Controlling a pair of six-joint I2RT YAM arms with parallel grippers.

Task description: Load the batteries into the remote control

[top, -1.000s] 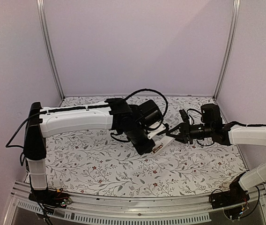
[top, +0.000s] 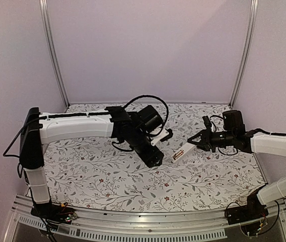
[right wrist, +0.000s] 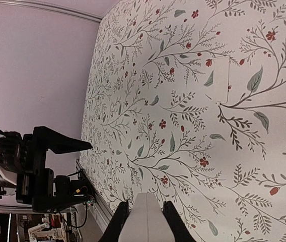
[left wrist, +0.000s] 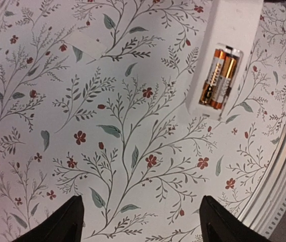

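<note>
The white remote (top: 183, 151) is held up in my right gripper (top: 198, 140), which is shut on its end; in the right wrist view its body (right wrist: 147, 222) points down between the fingers. In the left wrist view the remote (left wrist: 231, 25) shows its open compartment with two batteries (left wrist: 218, 75) lying in it side by side. My left gripper is open, its fingers empty, left of and apart from the remote's compartment end.
The floral table surface (top: 97, 171) is otherwise clear, apart from a small pale strip (left wrist: 85, 46) on it. Walls stand at back and sides, with metal rails along the front edge.
My left gripper has drawn back to the left, away from the remote, uncovering more of it. The right gripper and the remote have shifted slightly right.
</note>
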